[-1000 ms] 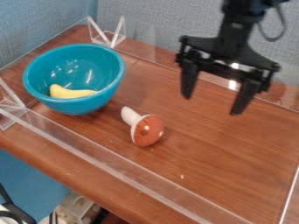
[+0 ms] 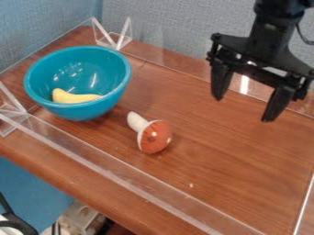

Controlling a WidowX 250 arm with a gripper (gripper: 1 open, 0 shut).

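My black gripper [image 2: 249, 84] hangs at the upper right above the wooden board, its two fingers spread open with nothing between them. A teal bowl [image 2: 106, 72] sits at the left of the board with a yellow banana-like object [image 2: 73, 95] inside. A toy mushroom [image 2: 154, 138], red-capped with a white stem, lies on its side near the middle, below and left of the gripper.
The wooden board [image 2: 233, 174] is clear on the right and front. Clear rails run along its edges, with clear brackets [image 2: 112, 32] at the back left and left side. A grey padded wall stands behind.
My gripper has moved right. The bowl and mushroom have stayed in place.
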